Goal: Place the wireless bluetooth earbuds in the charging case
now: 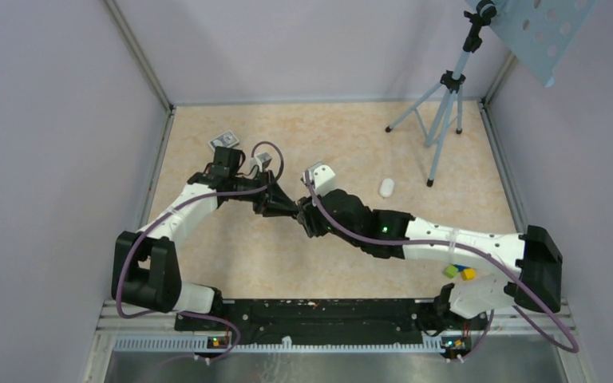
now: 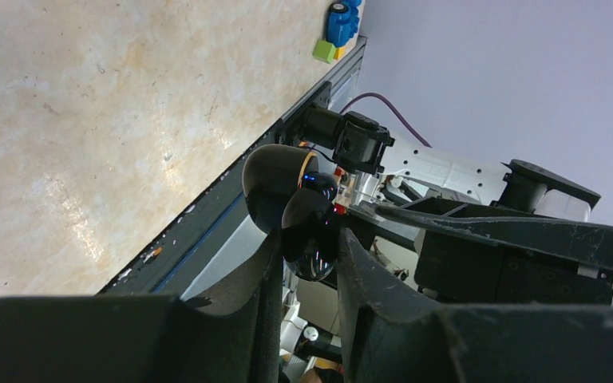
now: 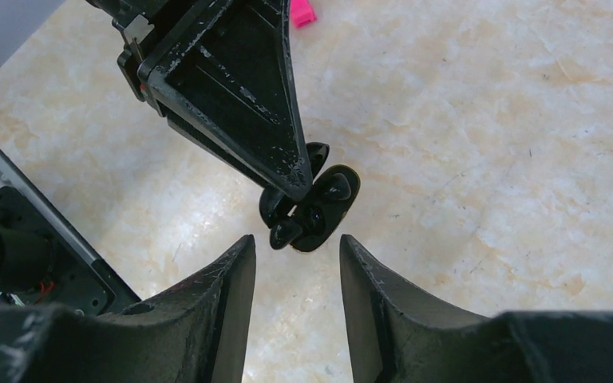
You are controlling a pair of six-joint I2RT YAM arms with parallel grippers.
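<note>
In the left wrist view, the open black charging case [image 2: 271, 183] shows an orange strip and a dark earbud at it, with my left gripper shut on it. The right wrist view shows the case [image 3: 331, 209] held at the left gripper's fingertips, its lid raised and dark earbud shapes inside, exact seating unclear. My right gripper stands open just in front of the case, nothing between its fingers. From the top, the two grippers meet near mid-table, where the case is mostly hidden.
A white oval object [image 1: 386, 187] lies right of centre, near a tripod [image 1: 439, 136]. Coloured blocks [image 1: 468, 274] sit at the front right, and a small card-like item [image 1: 223, 140] at the back left. The front middle is clear.
</note>
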